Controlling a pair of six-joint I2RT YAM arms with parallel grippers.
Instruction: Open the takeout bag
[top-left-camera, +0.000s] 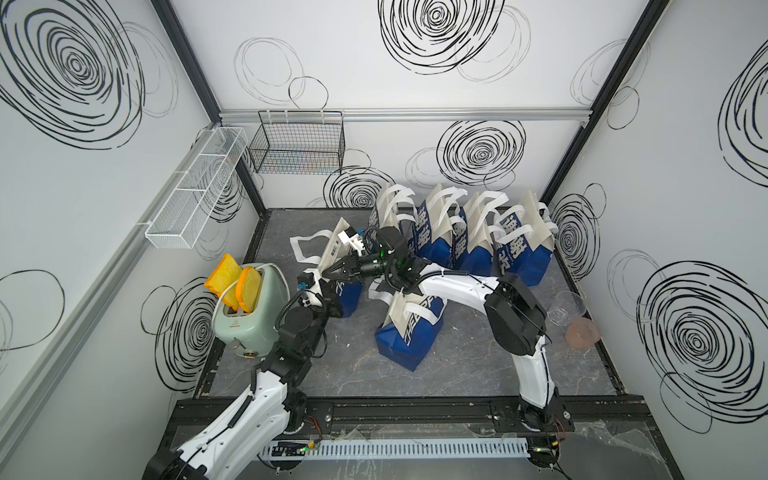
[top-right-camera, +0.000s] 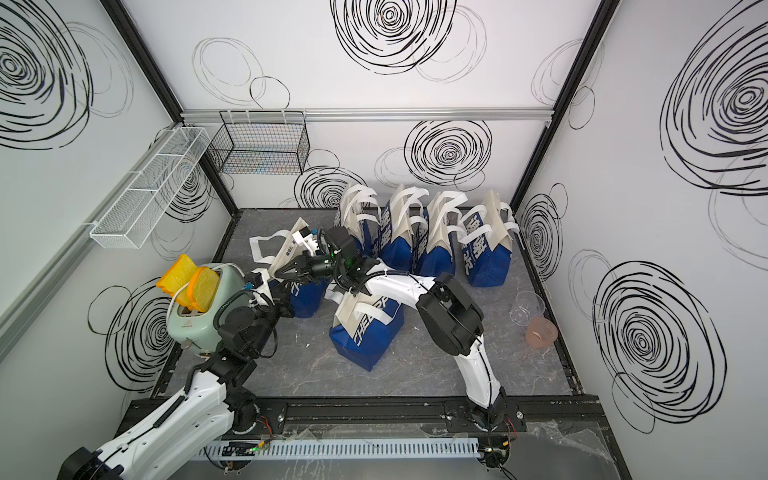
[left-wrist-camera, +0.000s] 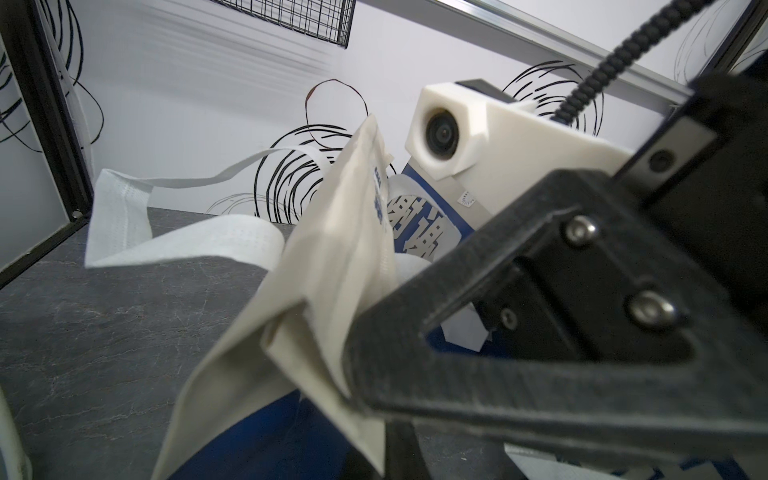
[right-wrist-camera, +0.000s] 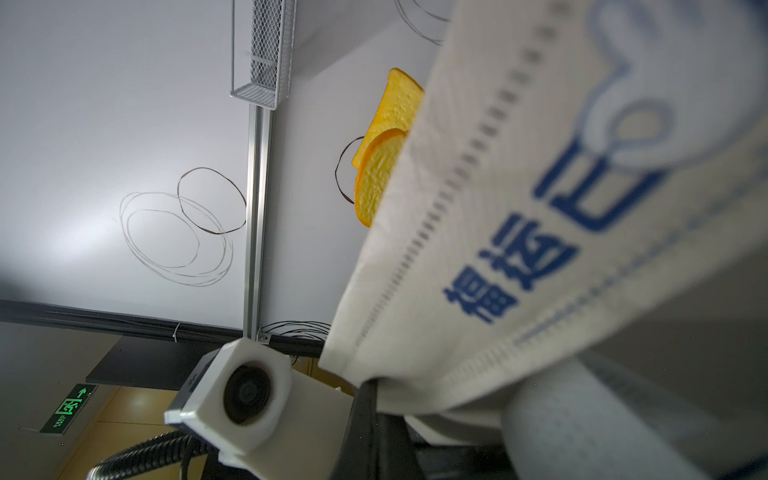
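Note:
The takeout bag (top-left-camera: 336, 246), cream on top and blue below, stands at the left of the table, its white handle (left-wrist-camera: 184, 248) looping out to the side. Both grippers are at its upper rim. In the right wrist view the printed cream panel (right-wrist-camera: 512, 248) dips into my right gripper, which is shut on the edge. A folded cream flap (left-wrist-camera: 312, 360) runs down into my left gripper, shut with that edge between its dark fingers. The right gripper's large black finger lies against the rim in the left wrist view. Most of the bag's mouth is hidden.
Another blue bag (top-left-camera: 409, 340) stands in front, close under the right forearm. Several more bags (top-left-camera: 477, 232) line the back. A green toaster (top-left-camera: 260, 320) with yellow toast slices (top-left-camera: 248, 289) sits at left, near the left arm. The front-right table holds a clear cup and a pinkish one near the right edge.

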